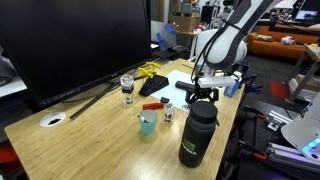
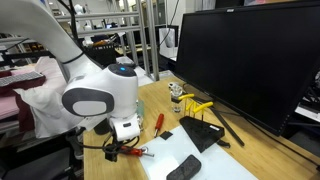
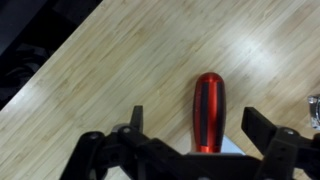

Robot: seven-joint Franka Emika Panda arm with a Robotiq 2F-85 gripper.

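A screwdriver with a shiny red handle [image 3: 209, 110] lies on the wooden table in the wrist view. My gripper stands open over it, one finger to each side of the handle, closer to the right finger. In exterior view 2 the gripper [image 2: 112, 148] is low over the table, with a red-handled tool [image 2: 132, 150] beside it. From exterior view 1 the gripper [image 1: 197, 94] is partly hidden behind the black water bottle. Whether the fingers touch the table cannot be told.
A black water bottle [image 1: 198, 135] stands close in front of the arm. Nearby are a teal cup [image 1: 148, 122], a white paper [image 2: 212, 158] with a black object [image 2: 184, 167], and another red tool [image 2: 159, 124]. The table's left half has a large black monitor and a small white round object on it.
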